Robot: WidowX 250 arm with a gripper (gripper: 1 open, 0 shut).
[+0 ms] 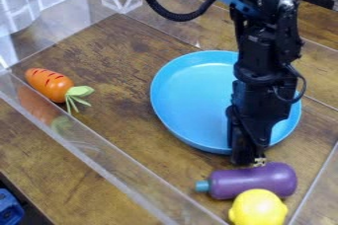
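My black gripper (248,154) reaches down from the top right over the right half of a blue plate (192,96), with its tips low at the plate's front right rim. Its fingers are dark and partly hidden, so what sits between them is unclear. A purple eggplant toy (254,181) lies just below the tips, and a yellow lemon toy (258,209) lies in front of it.
An orange carrot toy (50,83) lies on the wooden floor at the left. A clear tray wall (99,150) runs diagonally along the lower left. Bare wood (99,46) is free at the upper left.
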